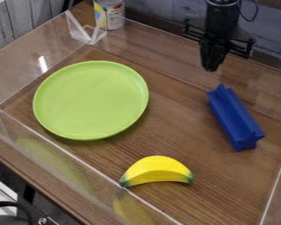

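My black gripper (212, 58) hangs at the top centre-right of the camera view, shut, with nothing visible between its fingers. It is above and behind a blue block (234, 118), apart from it. A green plate (90, 99) lies on the left of the wooden table, and a yellow banana (157, 170) lies at the front centre.
A printed can (108, 14) stands at the back left beside a small white object (85, 27). Clear walls edge the table on the left and right. The middle of the table between plate and block is bare.
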